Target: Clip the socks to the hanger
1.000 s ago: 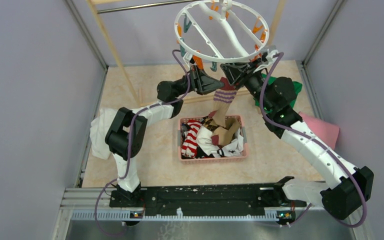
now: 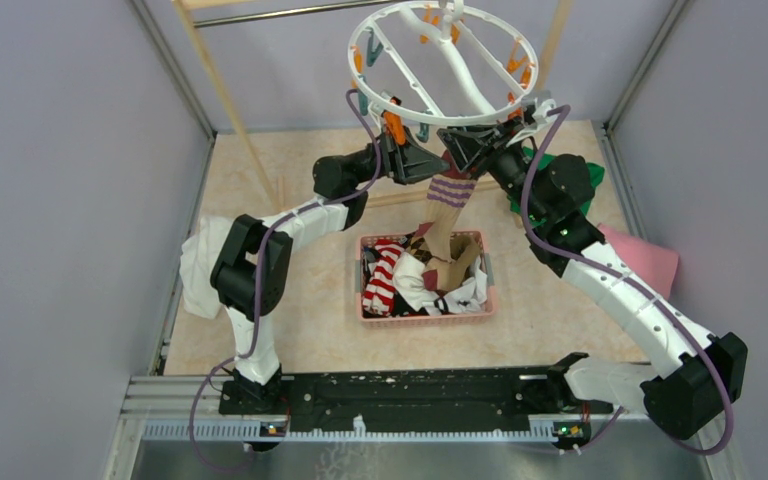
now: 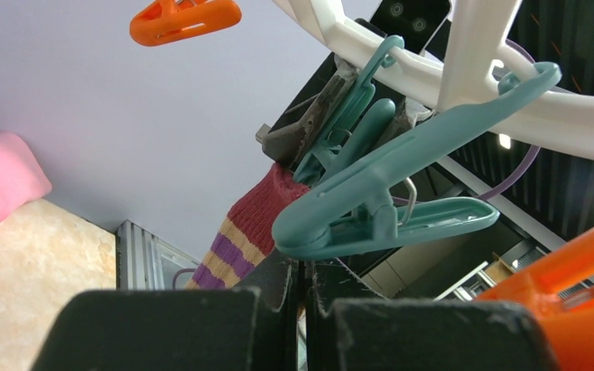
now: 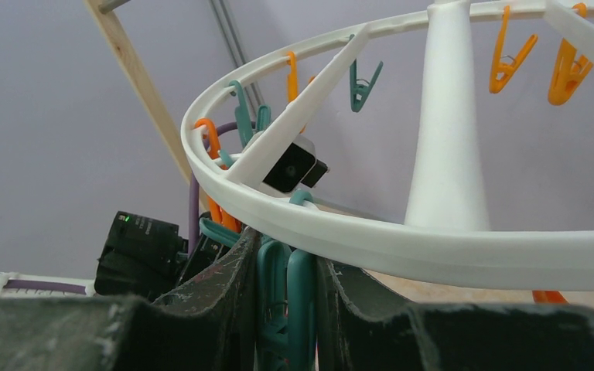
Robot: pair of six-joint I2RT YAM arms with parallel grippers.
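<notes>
A striped sock (image 2: 450,192), maroon at the cuff with tan and purple bands, hangs below the front of the white hanger ring (image 2: 457,122). My left gripper (image 2: 445,168) is shut at the sock's edge near the cuff; only thin cloth could lie between its fingers. In the left wrist view, the sock's cuff (image 3: 267,197) reaches up to a teal clip (image 3: 340,124). My right gripper is shut on this teal clip (image 4: 302,305), just under the ring. Whether the cuff sits inside the clip's mouth is hidden.
Several orange and teal clips hang round the ring; an orange clip (image 2: 394,128) and another teal clip (image 3: 402,162) are close to my left gripper. Below stands a pink basket (image 2: 425,321) of socks. A wooden frame (image 2: 222,85) rises behind. The table's right front is clear.
The hanger ring and its clips have swayed slightly from side to side. Both arms and the sock have stayed nearly still.
</notes>
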